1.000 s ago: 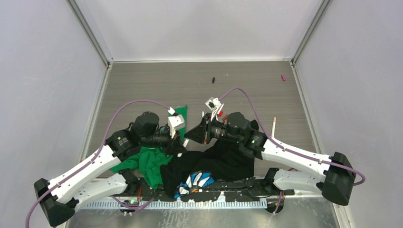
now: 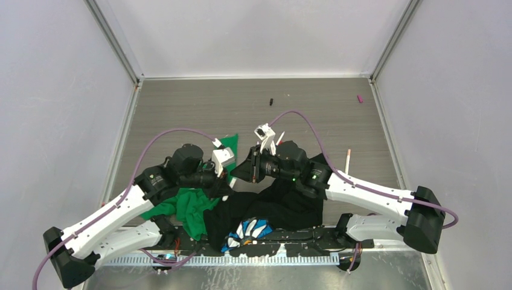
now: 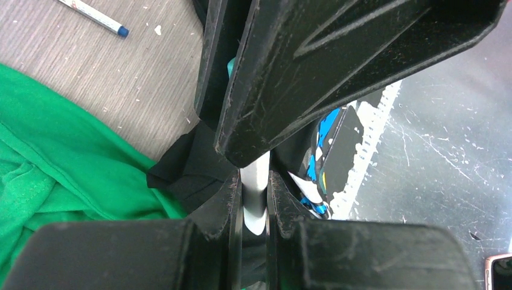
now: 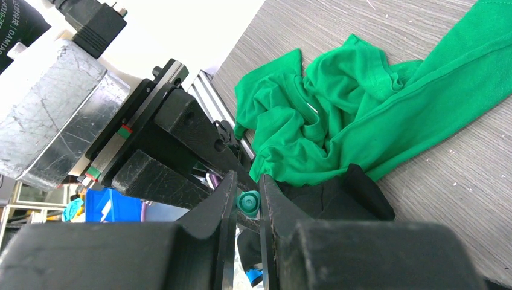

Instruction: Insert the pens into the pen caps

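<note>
My left gripper is shut on a white pen [image 3: 255, 169], whose rounded white end shows between the fingers. The pen's other end runs up behind the right gripper's dark fingers [image 3: 284, 90], where a bit of teal shows. In the right wrist view a teal cap [image 4: 248, 204] sits between the fingertips of my right gripper. Both fingers lie close along its sides; whether they press on it cannot be told. How deep the pen sits in the cap is hidden. From above, the grippers meet tip to tip, a white piece of pen [image 2: 233, 182] between them.
A black cap [image 2: 271, 102] and a pink cap [image 2: 360, 98] lie on the clear back floor. Another white pen [image 2: 348, 160] rests at the right. Green cloth [image 2: 187, 208] and black cloth [image 2: 290, 205] lie bunched below the grippers.
Over the last second my right gripper has shifted slightly left, towards the left gripper, narrowing the stretch of white pen between them. The left arm has hardly moved.
</note>
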